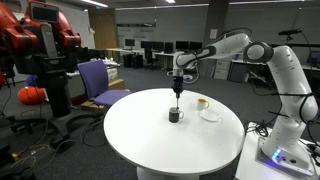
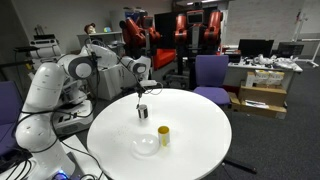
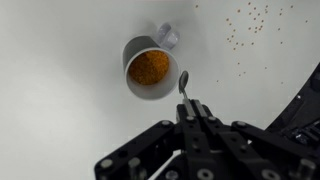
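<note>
A dark mug [image 1: 175,116] stands upright on the round white table. From above it looks grey, and orange grains [image 3: 150,68] cover part of its inside. My gripper is shut, with a thin dark spoon [image 3: 183,81] projecting from between its fingers. In the wrist view the spoon's tip appears just outside the mug's rim, on the right; its height over the rim is hard to judge. In exterior view 2 the gripper [image 2: 139,92] is above and behind the mug [image 2: 143,111], spoon pointing down.
Loose orange grains [image 3: 250,21] are scattered on the tabletop beside the mug. A yellow cup [image 2: 164,135] and a clear or white dish [image 2: 145,147] occupy another part of the table. Bare white surface [image 1: 150,140] lies on the mug's near side in exterior view 1.
</note>
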